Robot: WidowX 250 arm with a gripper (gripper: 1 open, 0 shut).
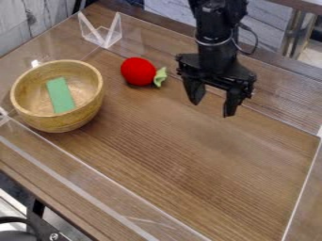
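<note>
My black gripper (216, 89) hangs low over the wooden table at the upper middle, its fingers pointing down and apart, with nothing visible between them. To its left lies a red round object with a green top (138, 71), clear of the gripper. A wooden bowl (88, 109) at the left holds a green block (59, 98).
A clear V-shaped plastic piece (101, 28) stands at the upper left. The front and right of the table (201, 179) are bare. A pale edge runs along the table's back right.
</note>
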